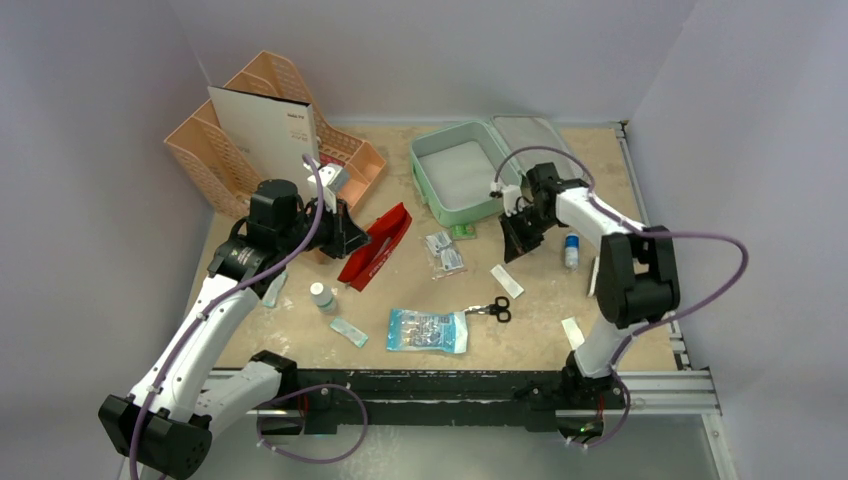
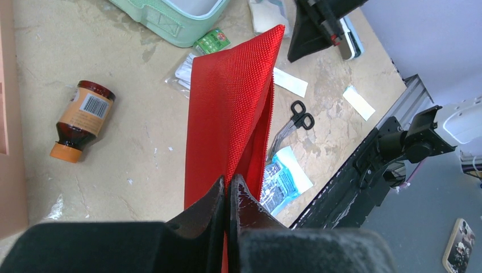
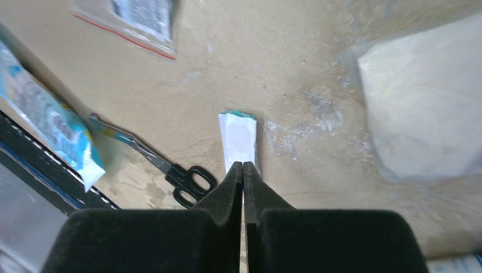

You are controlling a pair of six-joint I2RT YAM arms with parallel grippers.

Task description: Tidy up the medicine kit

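My left gripper (image 1: 352, 240) is shut on a red pouch (image 1: 372, 250), held above the table; it fills the middle of the left wrist view (image 2: 216, 125). My right gripper is shut over a white strip packet (image 3: 239, 136), with nothing visible between its fingers. Scissors (image 1: 490, 310), a blue pack (image 1: 425, 330), a clear bag (image 1: 442, 255), a white bottle (image 1: 323, 298) and a brown bottle (image 2: 84, 119) lie about the table. The open green case (image 1: 450, 205) stands at the back.
An orange organizer (image 1: 190, 150) with a white board fills the back left. A blue-capped bottle (image 1: 571, 255) stands right of my right gripper. A white packet lies on the table (image 1: 540, 340) at the front right.
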